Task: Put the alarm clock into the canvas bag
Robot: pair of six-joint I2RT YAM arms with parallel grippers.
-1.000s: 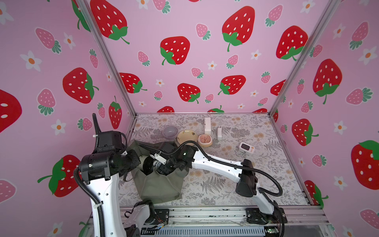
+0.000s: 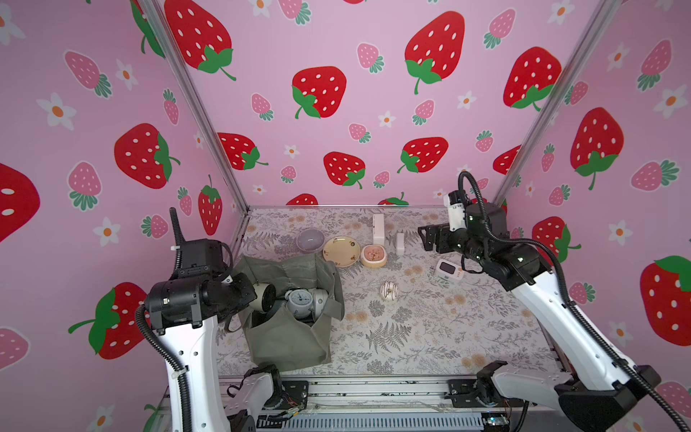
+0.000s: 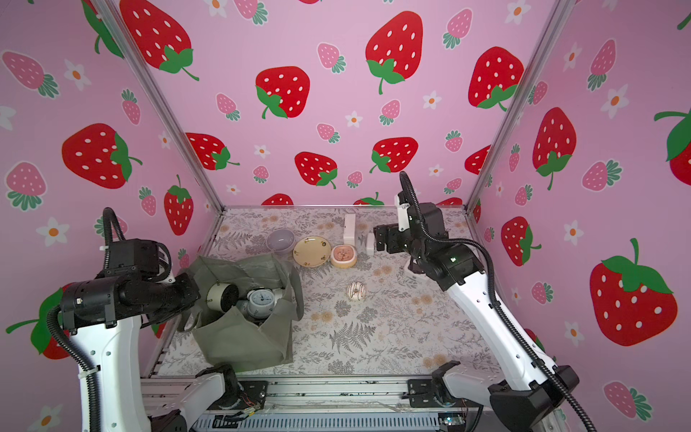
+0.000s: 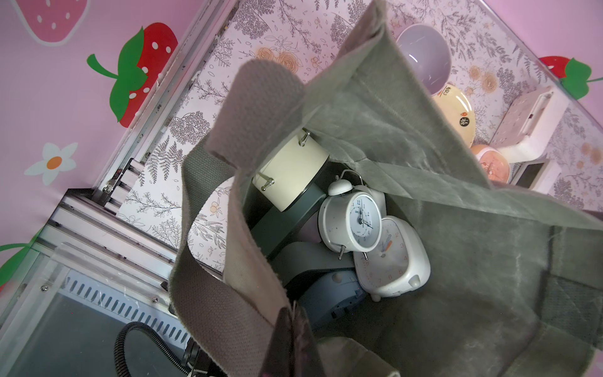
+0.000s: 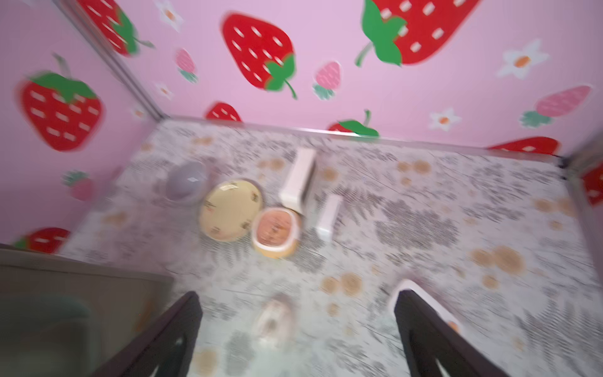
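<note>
The grey-green canvas bag stands open at the front left, holding several clocks; a white twin-bell alarm clock lies among them, tilted, on a larger white clock. My left gripper is shut at the bag's left rim beside its strap; whether fabric is between the fingers is unclear. My right gripper is raised over the back right of the table, open and empty, its fingers apart in the blurred right wrist view.
A lilac bowl, cream plate, peach round clock and white blocks sit at the back. A striped round item lies mid-table, a small white device at right. The front right is clear.
My right arm has swung up and right, out of the bag, uncovering the white alarm clock inside. My left arm is unchanged.
</note>
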